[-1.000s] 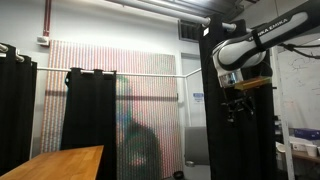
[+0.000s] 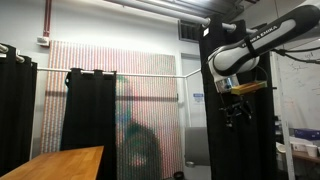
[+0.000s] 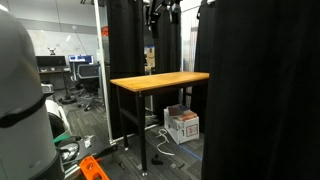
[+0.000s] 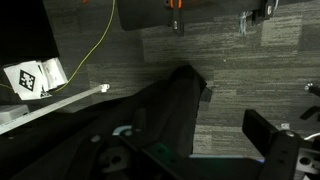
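My gripper (image 2: 238,113) hangs high at the right in exterior view 1, in front of a black curtain. In the wrist view its dark fingers stand wide apart along the bottom edge, with the floor (image 4: 225,85) and black cloth (image 4: 150,105) beyond them. It is open, and nothing shows between the fingers. A bare wooden table (image 3: 160,80) stands in the middle of exterior view 2. The same table (image 2: 60,163) fills the lower left of exterior view 1, well away from the gripper.
Beneath the table sits a box (image 3: 181,123) of items. Black curtains (image 3: 250,90) hang around the area. A chair (image 2: 197,150) stands behind, below the gripper's height. In the wrist view, a yellow cable (image 4: 92,50) runs near a printed marker (image 4: 27,78).
Within the last second the hand has shifted slightly leftward and downward and turned a little. Its fingers remain apart. The table has not moved.
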